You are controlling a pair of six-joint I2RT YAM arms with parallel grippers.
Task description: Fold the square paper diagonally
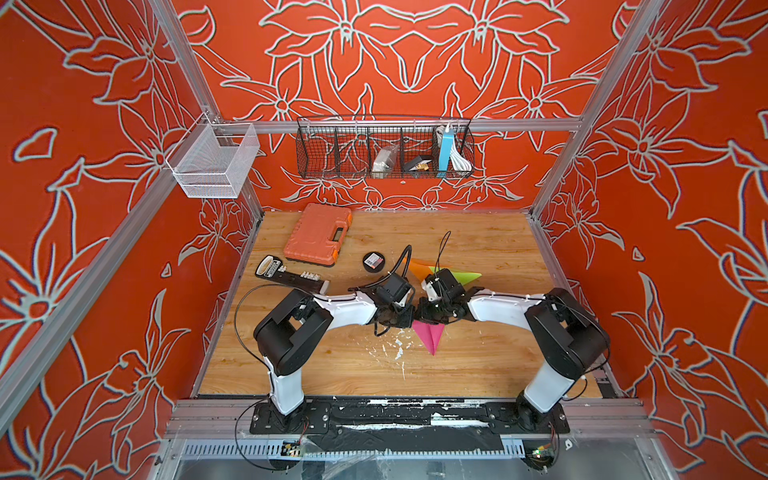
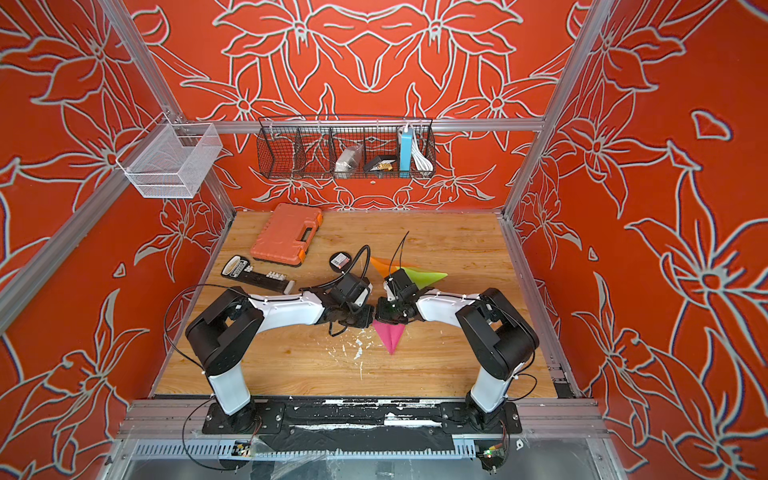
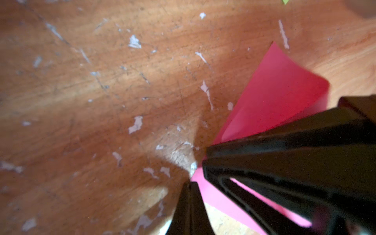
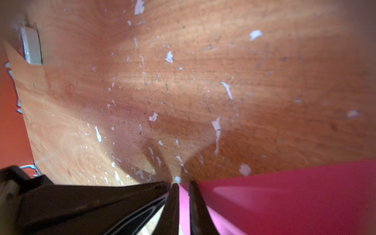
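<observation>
Pink paper (image 1: 429, 338) lies mid-table, folded over, its middle hidden by both grippers. My left gripper is shut with its tips at the paper's edge; nothing clearly shows between them. My right gripper is slightly parted at the same edge, pink paper visible below or between its fingertips; whether it holds it I cannot tell. The two grippers nearly touch. Orange paper (image 2: 382, 264) and yellow-green paper (image 2: 425, 278) lie behind the right gripper.
An orange case (image 1: 313, 236) lies back left, with a round black object (image 1: 373, 261) and a long black tool (image 1: 286, 276) nearby. White scraps or marks dot the wood. The table's right back is clear.
</observation>
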